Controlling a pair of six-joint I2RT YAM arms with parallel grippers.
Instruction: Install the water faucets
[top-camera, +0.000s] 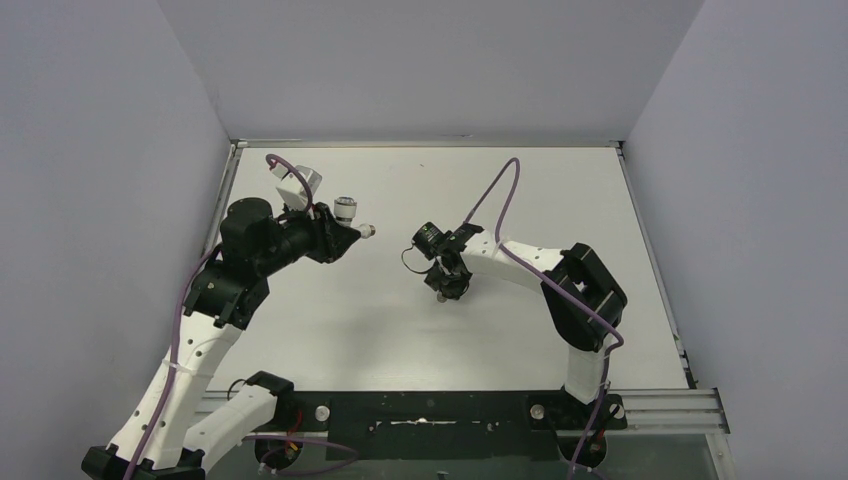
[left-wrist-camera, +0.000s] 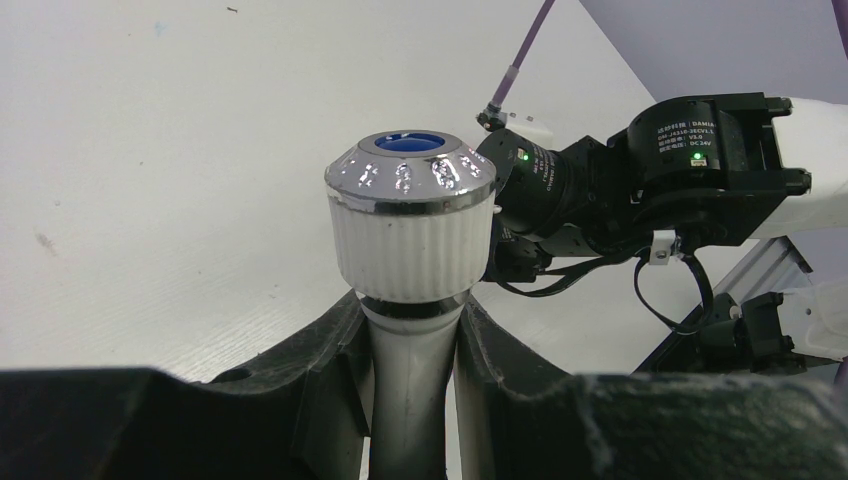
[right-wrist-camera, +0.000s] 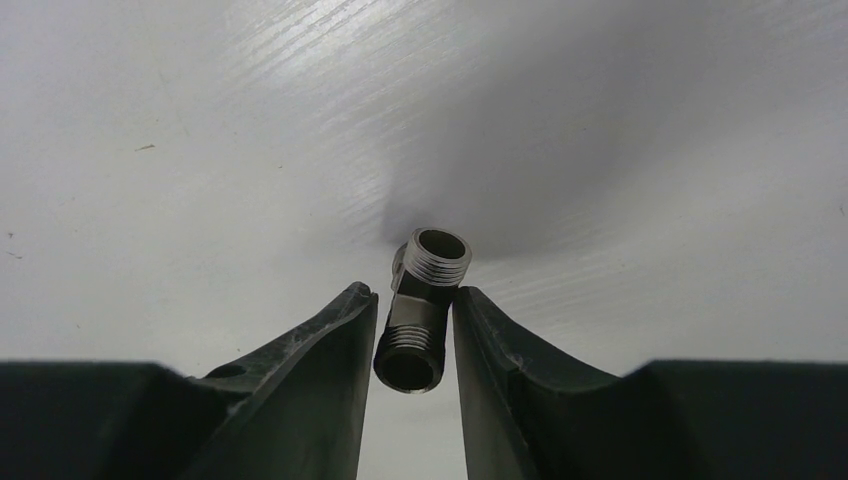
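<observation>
My left gripper (top-camera: 348, 236) is shut on a faucet (left-wrist-camera: 412, 245) with a ribbed white knob, a chrome cap and a blue disc on top. It is held above the table's left-centre part. Low over the middle of the table, my right gripper stands part open around a dark metal pipe fitting (right-wrist-camera: 415, 312) with threaded ends. A gap shows between the fitting and the left-hand finger (right-wrist-camera: 345, 350); whether the other finger touches it I cannot tell. From above, only a small bit of the fitting (top-camera: 441, 298) shows below the fingers.
The white table (top-camera: 400, 345) is otherwise bare, with free room at the back and front. Grey walls (top-camera: 740, 200) close in the sides and back. Purple cables (top-camera: 508, 180) loop over both arms.
</observation>
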